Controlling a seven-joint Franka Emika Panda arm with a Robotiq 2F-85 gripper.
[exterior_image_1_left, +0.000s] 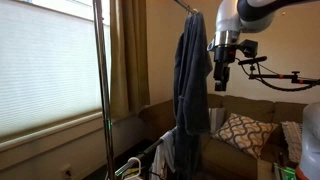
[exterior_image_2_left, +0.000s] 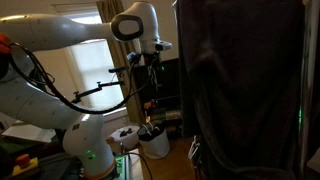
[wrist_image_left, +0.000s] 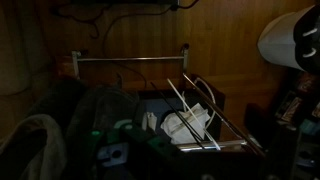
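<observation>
A dark grey-blue cloth (exterior_image_1_left: 190, 80) hangs in long folds from a metal rack. Just to its right in exterior view 1, my gripper (exterior_image_1_left: 221, 78) points downward at the height of the cloth's upper half. In exterior view 2 the cloth (exterior_image_2_left: 260, 70) is a large dark sheet, and the gripper (exterior_image_2_left: 150, 82) is to its left. Grey folds of cloth (wrist_image_left: 45, 140) fill the lower left of the wrist view. The gripper is open and holds nothing; its fingers are hard to make out in the dark wrist view.
The rack's upright pole (exterior_image_1_left: 104, 90) stands left of the cloth. Below lie a white cloth (wrist_image_left: 185, 125) and metal bars (wrist_image_left: 130, 58). A white bin (wrist_image_left: 288, 40) stands on the wooden floor. Behind is a sofa (exterior_image_1_left: 235, 150) with a patterned pillow (exterior_image_1_left: 245, 133).
</observation>
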